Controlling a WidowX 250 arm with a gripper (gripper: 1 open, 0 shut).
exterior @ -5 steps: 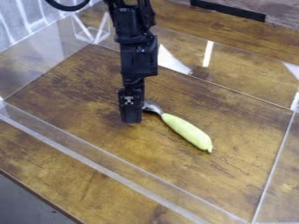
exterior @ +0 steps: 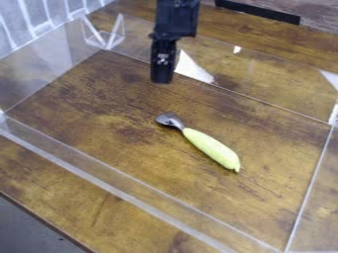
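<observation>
A scoop with a pale yellow-green handle (exterior: 211, 148) and a metal head (exterior: 169, 120) lies diagonally on the wooden surface inside a clear-walled enclosure. My black gripper (exterior: 162, 71) hangs above and behind the scoop's head, apart from it. It is shut, and nothing shows between its fingers.
Transparent walls (exterior: 93, 178) surround the work area on the wooden table (exterior: 79, 221). The surface to the left of the scoop is clear. A white railing stands beyond the back left corner.
My gripper has moved up and back, away from the scoop's head. The scoop lies where it was.
</observation>
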